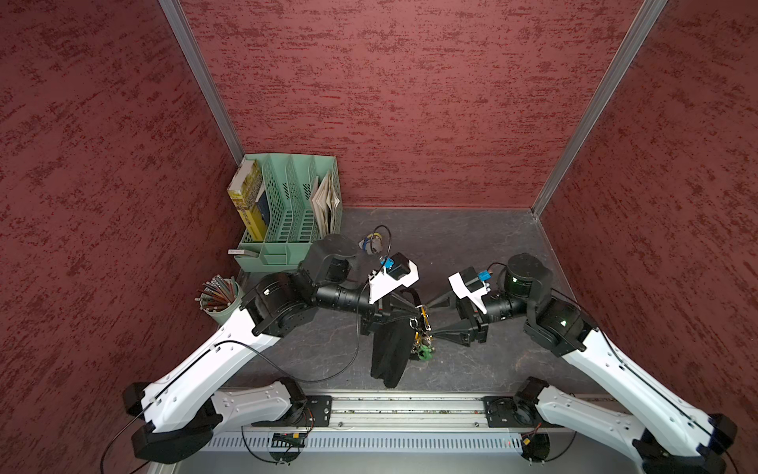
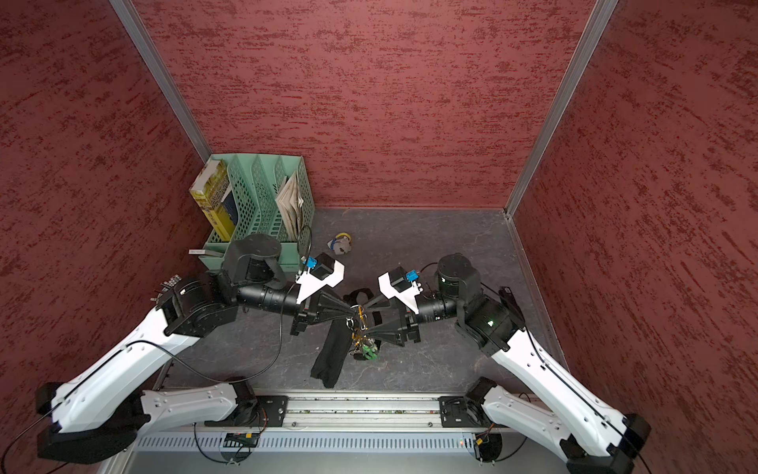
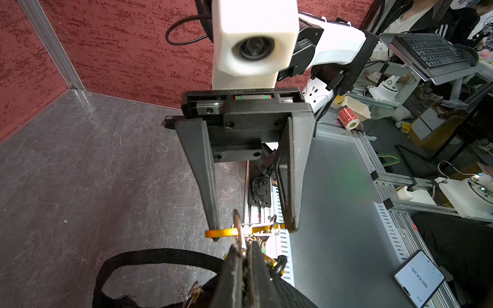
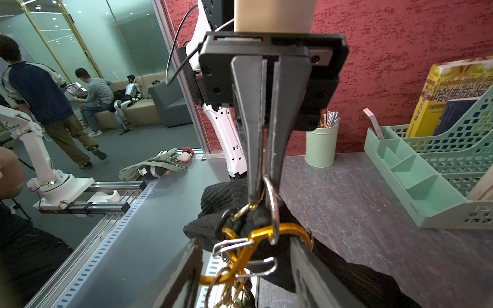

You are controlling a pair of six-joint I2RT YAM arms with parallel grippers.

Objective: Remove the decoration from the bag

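A black bag (image 1: pixel 388 354) lies at front centre with metal clips and a green charm (image 1: pixel 425 351). In the right wrist view, my left gripper is shut around a silver ring at the bag; the ring runs through a gold carabiner (image 4: pixel 269 231). My right gripper faces it with fingers apart on either side of the gold carabiner, at its two ends; whether they touch it firmly is unclear. The bag's strap (image 3: pixel 149 255) loops beside the left gripper.
A green file organiser (image 1: pixel 276 252) with books and a pen cup (image 1: pixel 221 312) stand at the left. A small grey object (image 2: pixel 341 245) lies behind the bag. The back right of the table is clear.
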